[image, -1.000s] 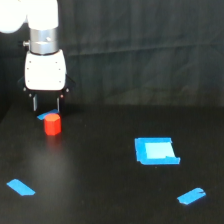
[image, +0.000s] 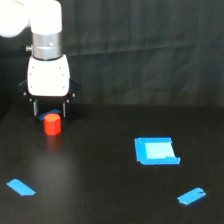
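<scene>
A small red block [image: 52, 125] sits on the dark table at the left. Just behind and above it, my gripper [image: 51, 106] points down with its fingers spread apart. No object shows between them. From this one view I cannot tell exactly how far the fingers are from the block in depth.
Blue tape frames a pale square [image: 159, 151] on the right side of the table. Strips of blue tape lie at the front left [image: 20, 187] and front right [image: 191, 196], with another partly hidden behind the block. The table's middle is clear.
My gripper has shifted slightly to the right and a little lower. The red block and the tape marks have not moved.
</scene>
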